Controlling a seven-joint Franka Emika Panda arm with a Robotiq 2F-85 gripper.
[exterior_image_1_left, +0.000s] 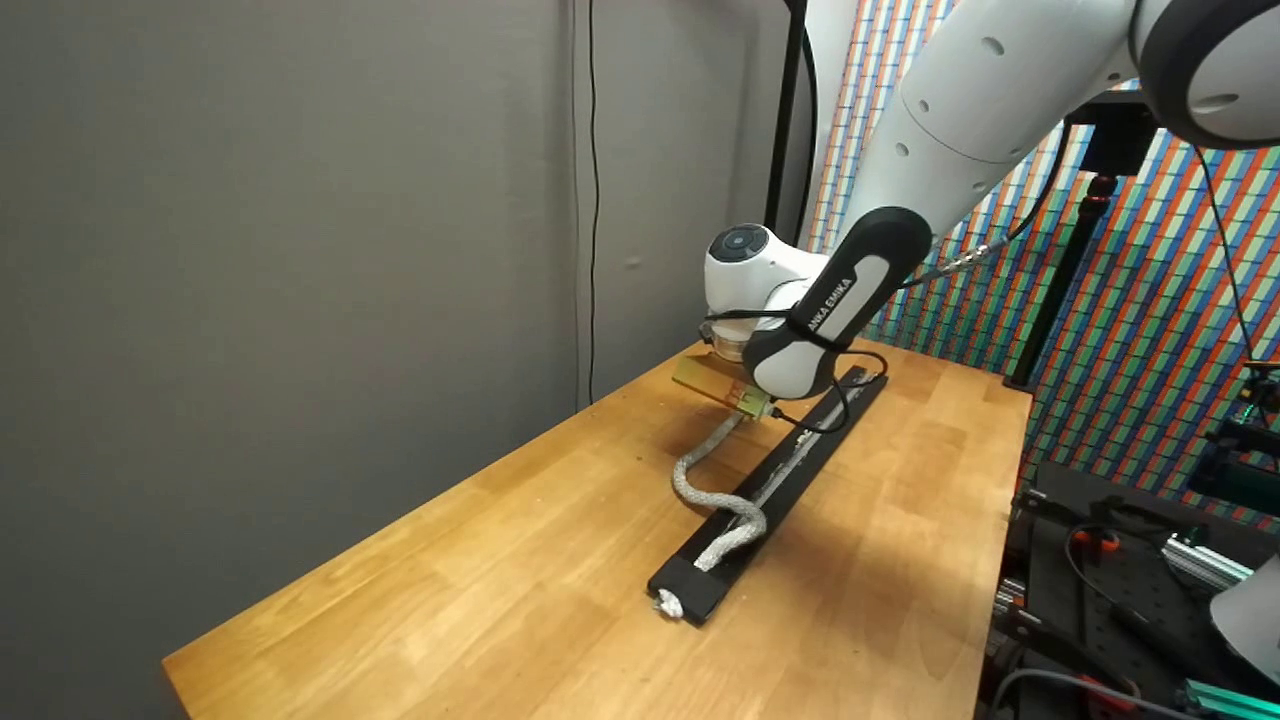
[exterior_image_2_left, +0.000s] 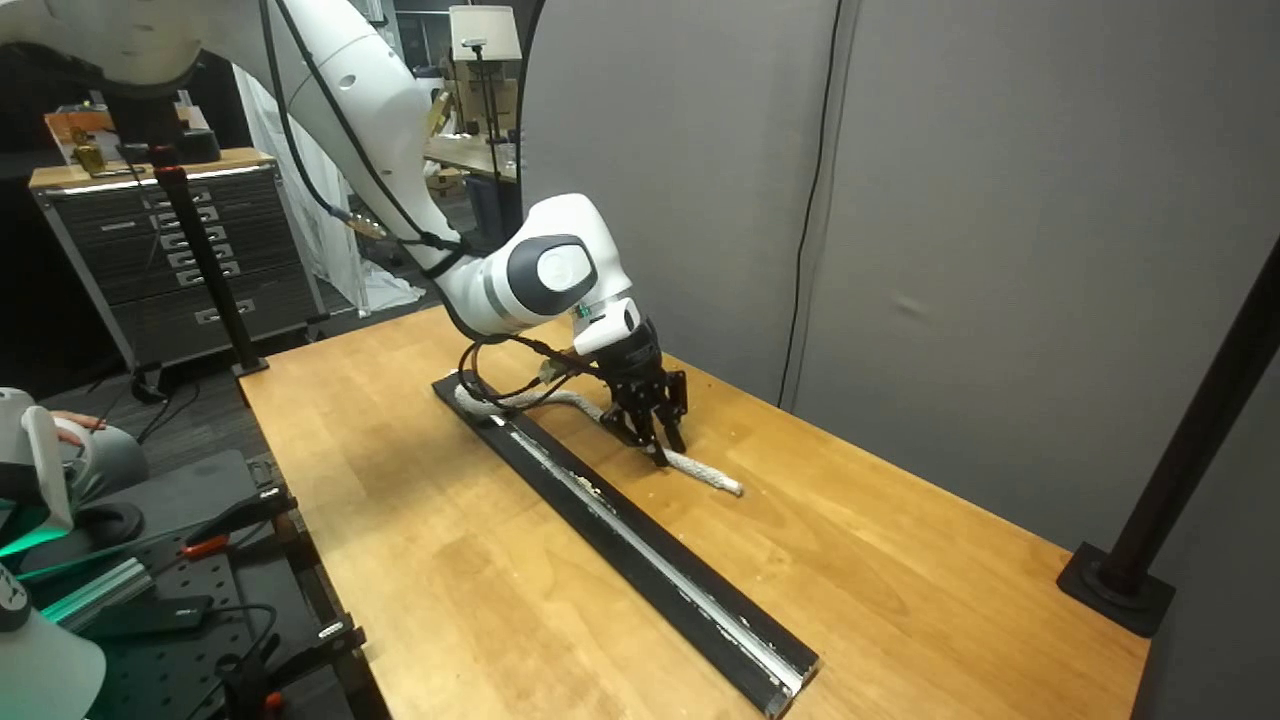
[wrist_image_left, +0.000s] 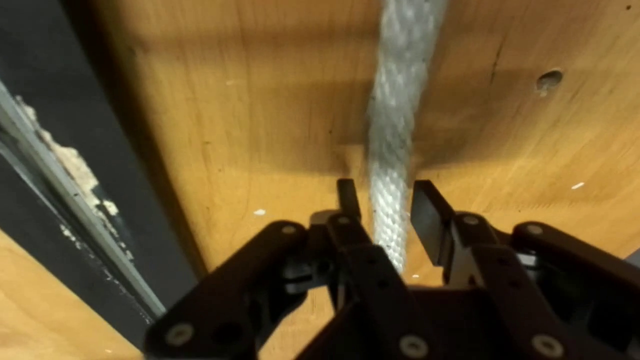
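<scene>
A grey-white braided rope (exterior_image_1_left: 689, 486) curves over the table, one end fixed at the near end of a long black channel strip (exterior_image_1_left: 828, 430). Its free end (exterior_image_2_left: 720, 480) lies on bare wood beside the strip. My gripper points down at the table with the rope (wrist_image_left: 400, 84) passing between its fingers. Narrow gaps show on both sides of the rope, so the fingers are part open and not closed on it. In exterior view 2 the gripper (exterior_image_2_left: 668, 454) is low over the rope near its free end. From exterior view 1 the fingertips are hidden.
The wooden table (exterior_image_1_left: 504, 564) is otherwise clear. A grey wall panel (exterior_image_1_left: 360, 240) borders its far side. A black stand (exterior_image_2_left: 1122, 576) rises at the right corner in exterior view 2. Loose cables (exterior_image_2_left: 504, 390) hang from the wrist near the strip.
</scene>
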